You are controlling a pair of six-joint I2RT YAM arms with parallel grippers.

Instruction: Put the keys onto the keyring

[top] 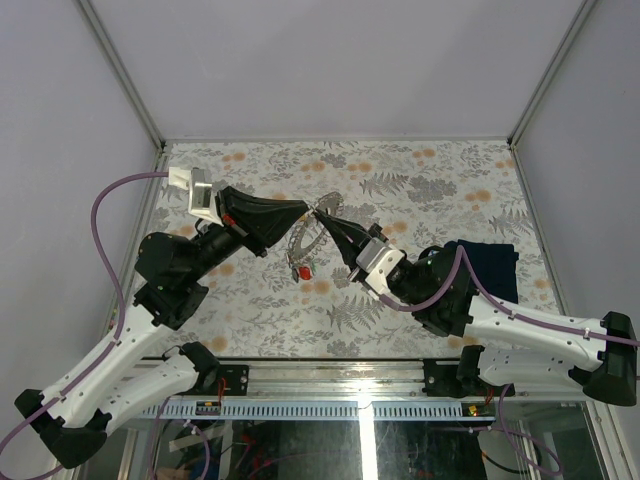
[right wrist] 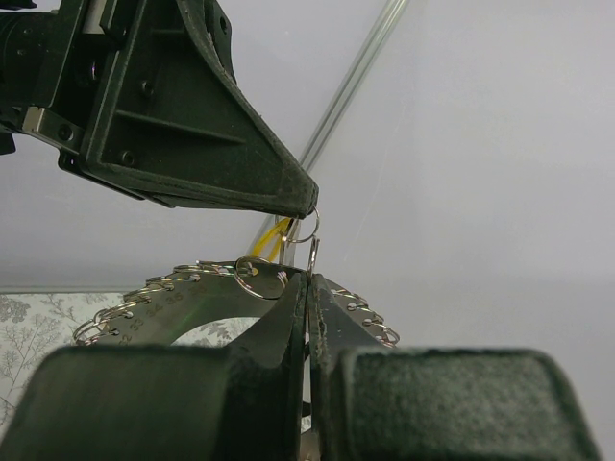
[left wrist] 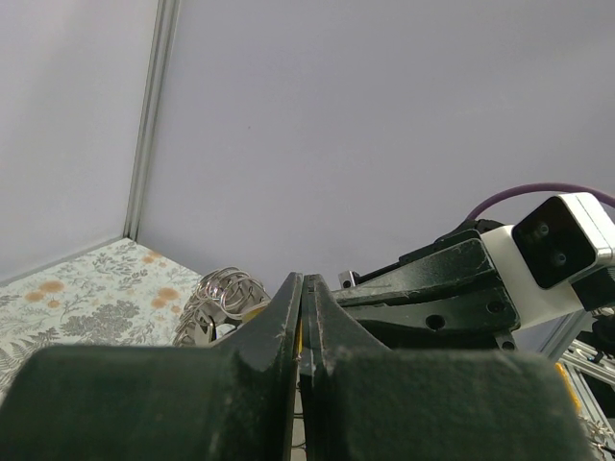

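Note:
An oval metal plate (top: 297, 240) with many small wire rings round its edge appears to hang below the two fingertips, over the table. In the right wrist view its grey face (right wrist: 202, 303) shows behind my right gripper. A thin wire ring (right wrist: 317, 227) runs from the tip of my left gripper (top: 306, 207), which is shut on it. Upright at the right fingertips stands a thin wire end (right wrist: 314, 254), seemingly pinched there. Both tips nearly meet. A yellow strip (right wrist: 273, 238) and a red piece (top: 305, 272) hang with the plate; key shapes are too small to tell.
A dark folded cloth (top: 490, 268) lies at the table's right side, partly behind the right arm. Elsewhere the flowered table top (top: 440, 190) is bare. Pale walls (top: 330, 70) enclose the sides and back.

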